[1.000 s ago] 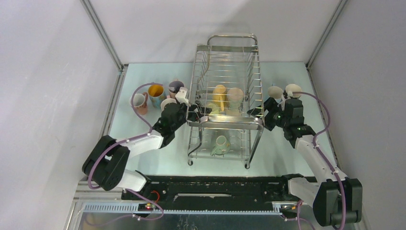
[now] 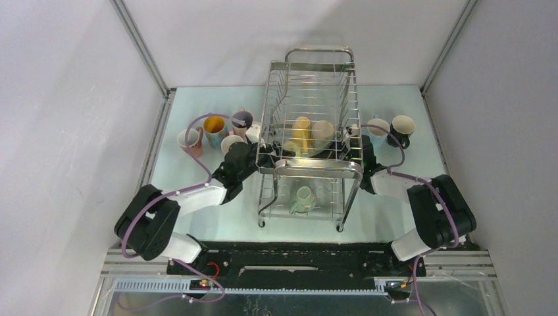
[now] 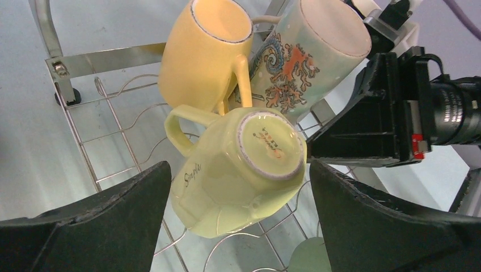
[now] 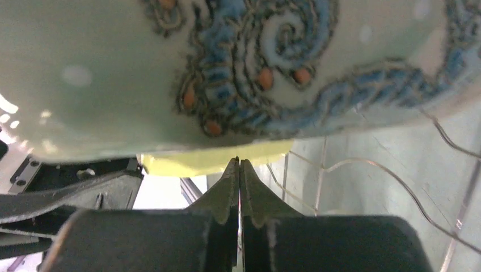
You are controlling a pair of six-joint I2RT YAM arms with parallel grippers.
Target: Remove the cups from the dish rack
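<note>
The dish rack [image 2: 309,69] holds a yellow mug [image 3: 201,51], a patterned mug [image 3: 309,39] and a light green cup [image 3: 238,181], all close together. My left gripper is open, its fingers either side of the green cup in the left wrist view. My right gripper has entered the rack from the right; it is shut with nothing visible between its fingertips, just below the patterned mug, and also shows beside the green cup in the left wrist view. A pale green mug [image 2: 303,197] lies on the lower front part of the rack.
Several mugs stand on the table left of the rack, among them an orange-lined mug [image 2: 215,131]. A white mug [image 2: 378,128] and a black mug [image 2: 401,135] stand at the right. The table's front left and right areas are fairly clear.
My right arm has moved left, deeper into the rack beside the cups. There my right gripper missed the patterned mug, and its fingers closed on nothing. The left arm is nearly unchanged.
</note>
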